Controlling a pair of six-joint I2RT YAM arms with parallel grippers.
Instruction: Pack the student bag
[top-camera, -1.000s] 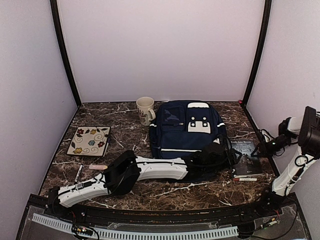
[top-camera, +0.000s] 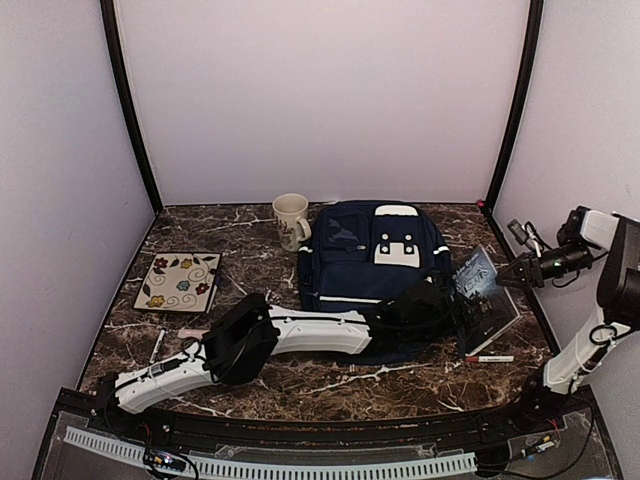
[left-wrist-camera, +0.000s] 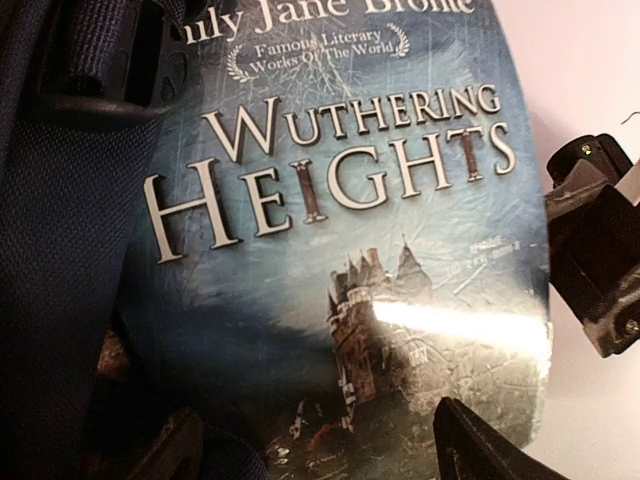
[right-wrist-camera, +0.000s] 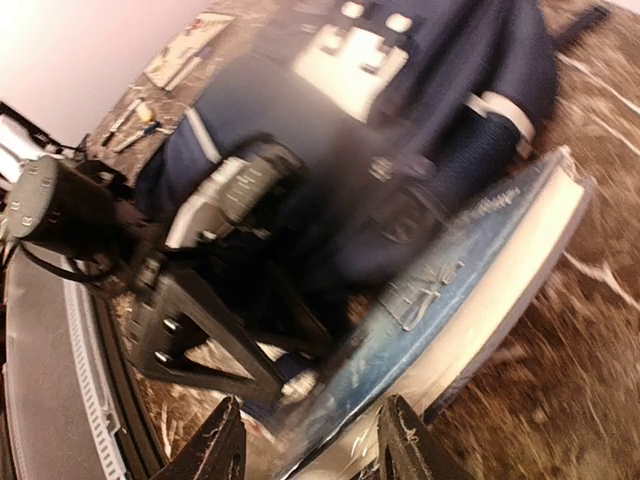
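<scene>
The Wuthering Heights book (top-camera: 487, 305) stands tilted at the table's right side, its far edge raised, beside the navy backpack (top-camera: 375, 250). Its castle cover (left-wrist-camera: 340, 290) fills the left wrist view. Around its near end, my left gripper is open, fingers apart, with the cover behind them. The right gripper has its fingers on either side of the book's end (right-wrist-camera: 350, 440); whether both pads press on it cannot be told. The backpack lies flat, front pocket up; my left forearm crosses its lower part.
A marker (top-camera: 490, 359) lies by the book's near corner. At the left are a flowered notebook (top-camera: 180, 282), an eraser (top-camera: 194, 334) and a pen (top-camera: 157, 346). A mug (top-camera: 291, 220) stands behind, left of the bag. The two grippers are close together.
The book lay flat one second ago; its far side has since risen and it has tilted toward the bag. My right gripper moved up slightly. The left arm stays nearly still.
</scene>
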